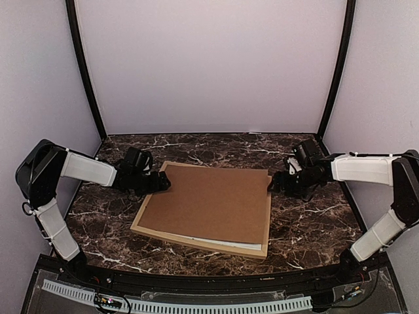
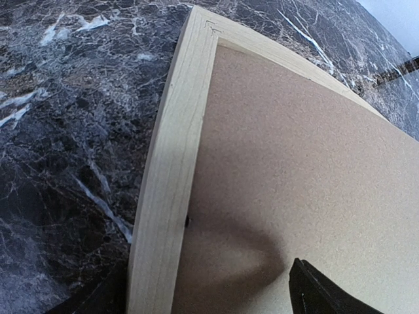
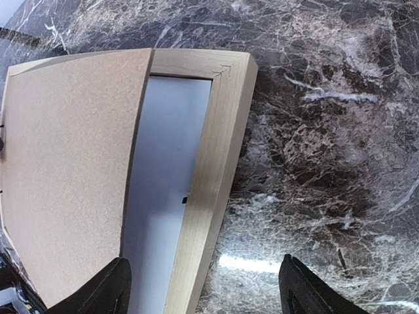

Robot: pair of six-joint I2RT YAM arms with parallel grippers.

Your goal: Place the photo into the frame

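A wooden frame [image 1: 266, 229] lies on the marble table with a brown board [image 1: 203, 203] over it. In the left wrist view the board [image 2: 301, 170] sits inside the frame's corner [image 2: 177, 131], and my open left gripper straddles the wooden side. In the right wrist view the board [image 3: 65, 163] is shifted off the right side, exposing a white sheet [image 3: 163, 150] beside the wooden edge [image 3: 220, 131]. My right gripper is apart at that edge, fingers spread, nothing visible held between them.
Bare marble table [image 1: 216, 147] surrounds the frame on all sides. Pale walls stand at the back and both sides.
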